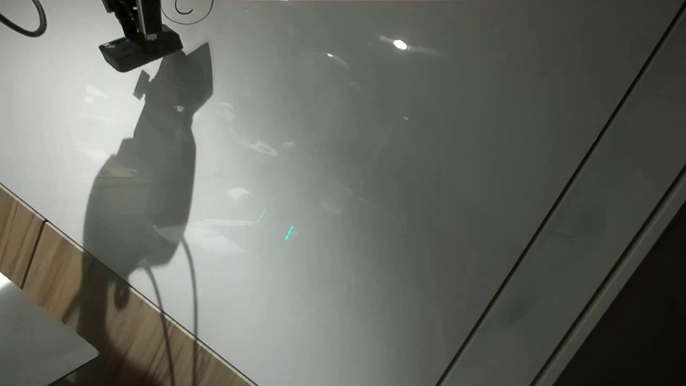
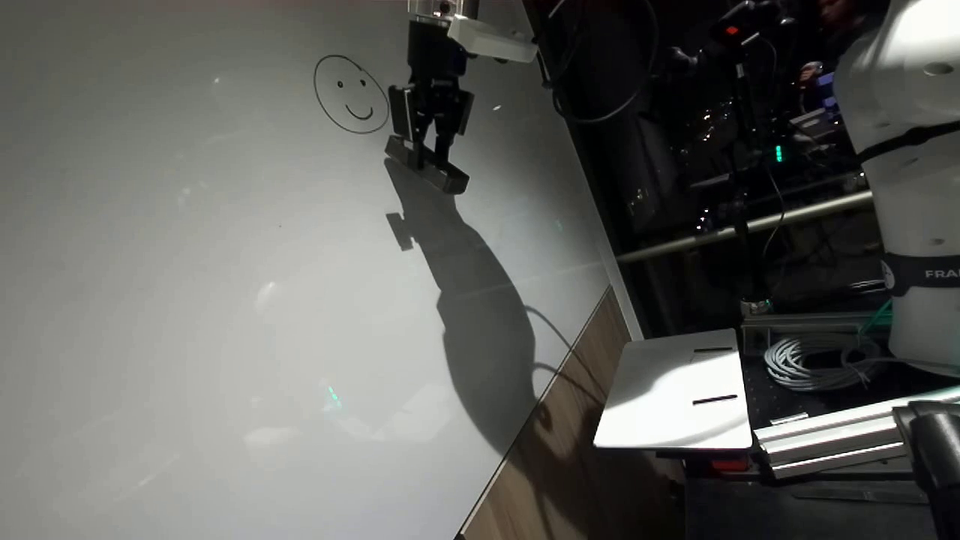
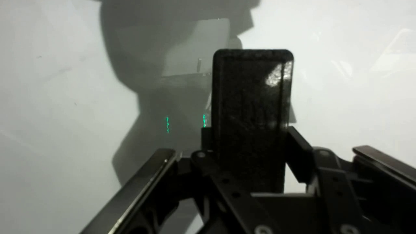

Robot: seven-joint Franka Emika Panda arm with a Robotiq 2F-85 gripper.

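A black block, likely a board eraser [image 2: 450, 178], is clamped across its middle by my gripper [image 2: 430, 148]. In the wrist view the dark eraser [image 3: 252, 97] points away from me between the fingers, over the white surface. A smiley face [image 2: 352, 94] in thin black line is drawn on that glossy whiteboard [image 2: 225, 297]. The eraser is beside the drawing, just below and right of it in exterior view 2. Exterior view 1 cuts off the top of the drawing [image 1: 186, 12]; there the eraser [image 1: 141, 52] lies left of it. Whether the eraser touches the board I cannot tell.
Wood-grain panels [image 2: 576, 396] border the board's edge, with a white plate [image 2: 675, 396] beyond them. A white robot arm [image 2: 927, 180] and coiled cable [image 2: 819, 363] stand at the right. The rest of the board is bare apart from reflections and the arm's shadow.
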